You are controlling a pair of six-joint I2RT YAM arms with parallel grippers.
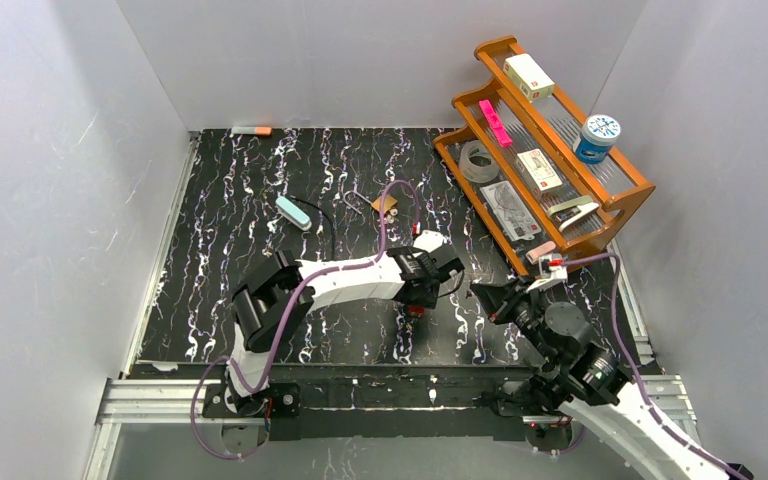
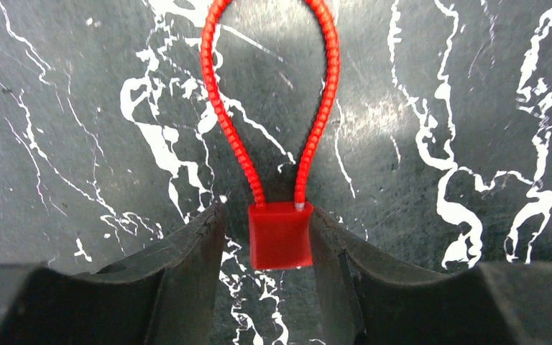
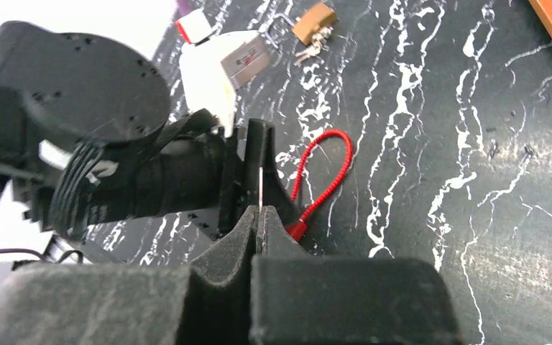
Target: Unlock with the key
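A red padlock (image 2: 280,236) with a long red beaded shackle (image 2: 328,79) lies flat on the dark marbled table. The open left gripper is above it, one finger on each side of the lock body, with gaps showing. From the right side, my right gripper points toward the left one and is shut. A thin sliver (image 3: 261,185) sticks out from its fingertips and looks like a key seen edge-on. In the top view the left gripper covers most of the lock, and the right gripper (image 1: 473,290) is a short way to its right.
Farther back lie a brass padlock (image 1: 384,204) with small keys (image 3: 314,46) and a light blue item (image 1: 293,213) with a black cord. A wooden shelf (image 1: 546,150) stands at the back right. Open table lies left of the left arm.
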